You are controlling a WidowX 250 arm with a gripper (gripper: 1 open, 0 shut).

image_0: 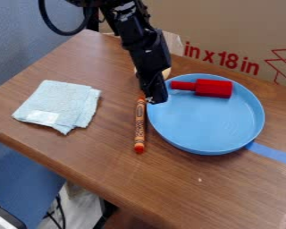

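Observation:
My black gripper (153, 95) hangs at the left rim of a blue plate (211, 123), just above the upper end of an orange crayon-like stick (140, 127) lying on the wooden table. Whether it is open or shut is hard to tell. A red object (209, 88) with a narrower end lies on the back of the plate. A folded pale blue cloth (56, 106) lies to the left. A light tan object, partly hidden by the arm, is behind the gripper.
A cardboard box (235, 45) stands along the back. Blue tape (277, 154) runs to the right of the plate. The front of the table (181, 197) is clear; its left edge drops off near the lower left.

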